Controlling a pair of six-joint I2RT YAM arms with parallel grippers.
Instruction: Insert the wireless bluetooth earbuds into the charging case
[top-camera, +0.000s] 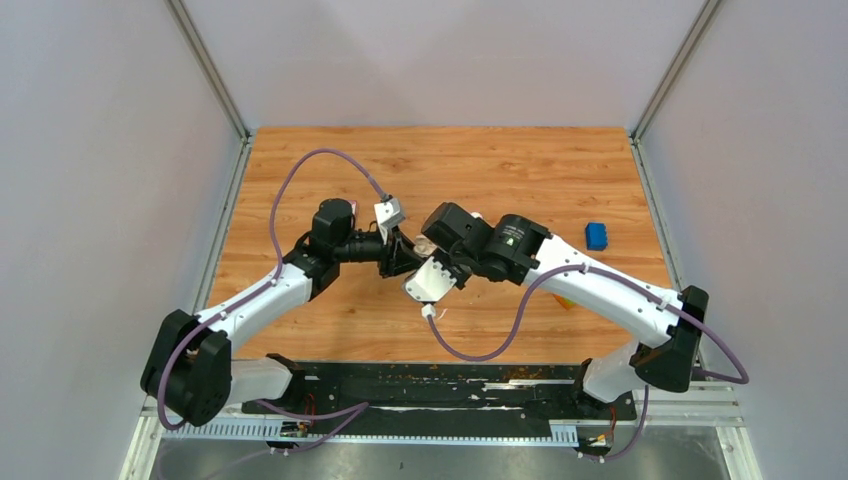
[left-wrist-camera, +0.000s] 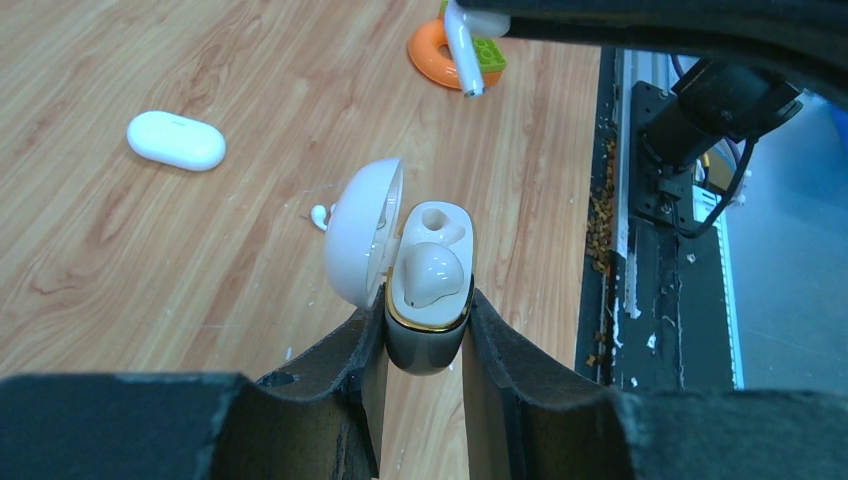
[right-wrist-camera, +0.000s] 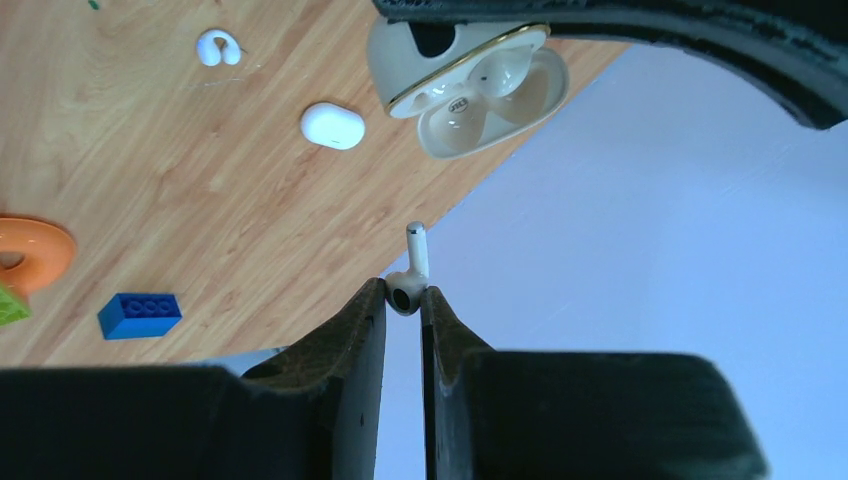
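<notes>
The charging case (left-wrist-camera: 435, 280), white with a gold rim and its lid (left-wrist-camera: 365, 232) raised, is gripped by my left gripper, which is shut on it. Its hollows face up in the left wrist view. One white earbud (right-wrist-camera: 407, 288) is between the fingertips of my right gripper, its stem pointing away from the fingers. That earbud's stem (left-wrist-camera: 466, 60) also shows at the top of the left wrist view, apart from the case. In the top view both grippers meet near the table's middle, and the right arm hides most of the case.
On the table lie a white rounded capsule (right-wrist-camera: 333, 126), a small white curved piece (right-wrist-camera: 218, 47), a blue brick (right-wrist-camera: 140, 315) and an orange ring (right-wrist-camera: 35, 250) with a green piece (right-wrist-camera: 12, 306). The far part of the wooden table (top-camera: 450, 160) is clear.
</notes>
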